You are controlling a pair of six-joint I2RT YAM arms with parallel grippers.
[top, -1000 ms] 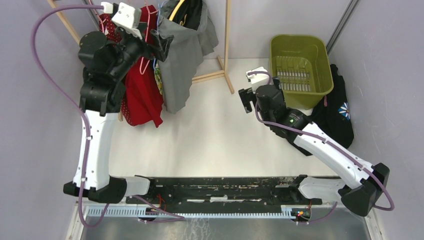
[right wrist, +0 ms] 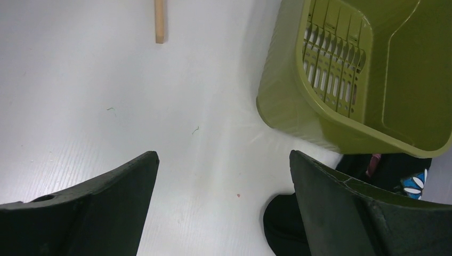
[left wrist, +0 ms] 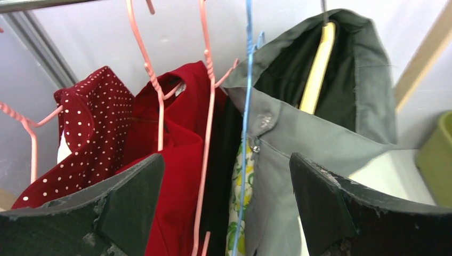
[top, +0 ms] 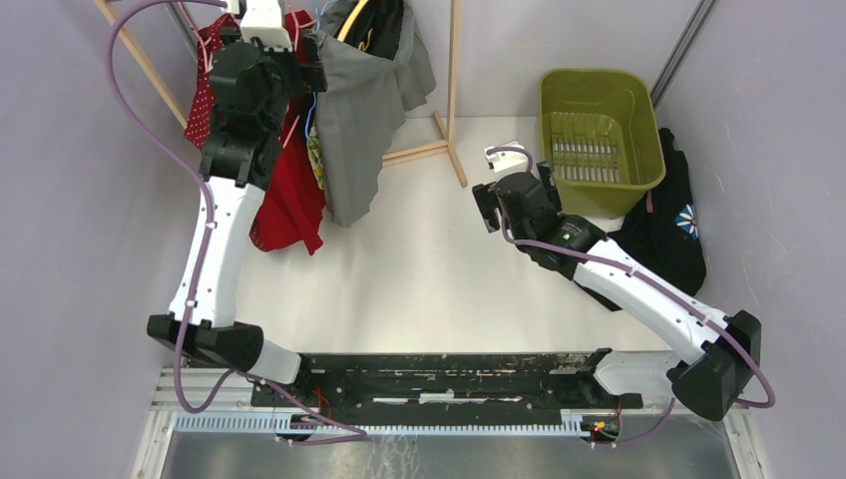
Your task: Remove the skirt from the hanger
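Note:
Garments hang on wire hangers: a red polka-dot one (left wrist: 93,130), a red one (left wrist: 176,181), a grey one (top: 354,150) and a floral piece (left wrist: 237,186). Pink hangers (left wrist: 207,122) and a blue hanger (left wrist: 245,122) are among them; which garment is the skirt I cannot tell. My left gripper is open in front of them, facing the red cloth and blue hanger, holding nothing. My right gripper stands open over bare table, left of the green basket (top: 648,170), with nothing between its fingers.
The wooden rack (top: 452,60) stands at the back left. A black garment with a flower patch (top: 668,249) lies at the right, beside and partly under the basket. The white table (top: 439,289) is clear in the middle.
My left arm has moved right and toward the back, its wrist turning to face the hanging garments more squarely. The right arm has shifted slightly left. The garments look almost unchanged.

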